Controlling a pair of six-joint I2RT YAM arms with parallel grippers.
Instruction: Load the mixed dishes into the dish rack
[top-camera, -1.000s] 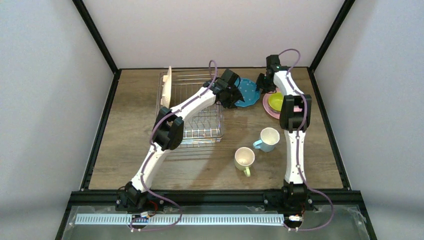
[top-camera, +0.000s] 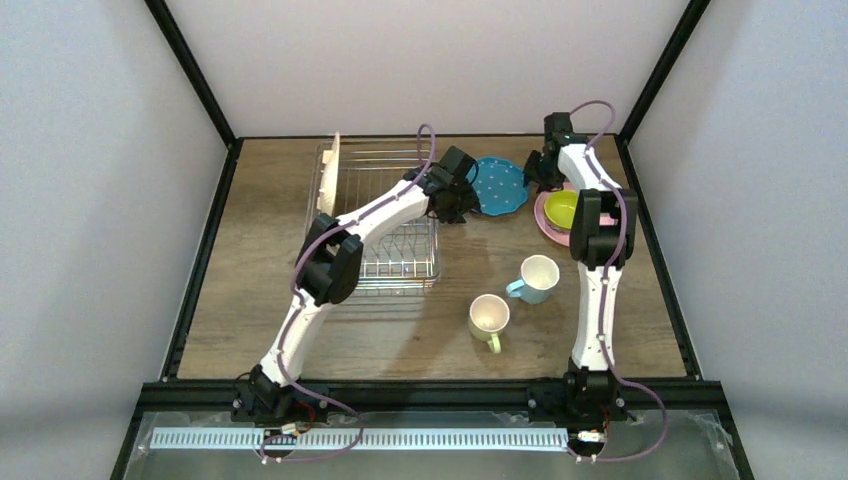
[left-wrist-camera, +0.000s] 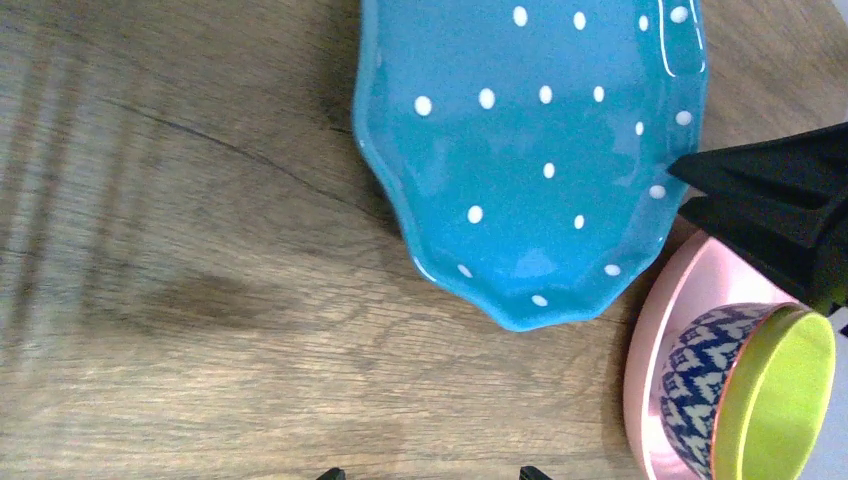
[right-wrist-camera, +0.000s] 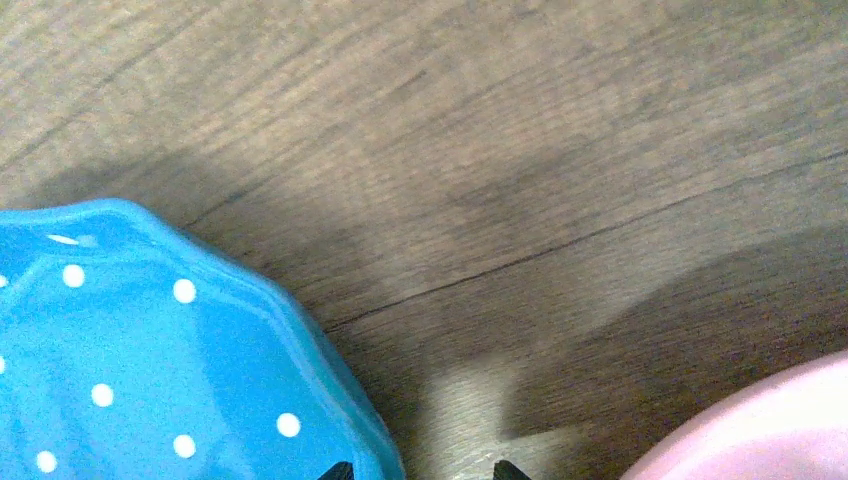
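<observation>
The blue polka-dot scalloped plate (top-camera: 500, 182) lies on the table right of the wire rack (top-camera: 395, 260), which holds a cream board upright on its left side. My left gripper is open beside the plate, nothing between its fingers. My right gripper is open at the plate's right edge, between it and the pink plate (right-wrist-camera: 760, 430). A yellow bowl (left-wrist-camera: 780, 400) with a patterned bowl sits in the pink plate, partly hidden by the right arm from above.
A light-blue mug (top-camera: 538, 284) and a pale green mug (top-camera: 489, 320) stand on the near right of the table. The table's left side is clear.
My right gripper has shifted right, away from the blue plate's middle, and the pink plate with bowls has moved slightly right. My left gripper has moved slightly down and left.
</observation>
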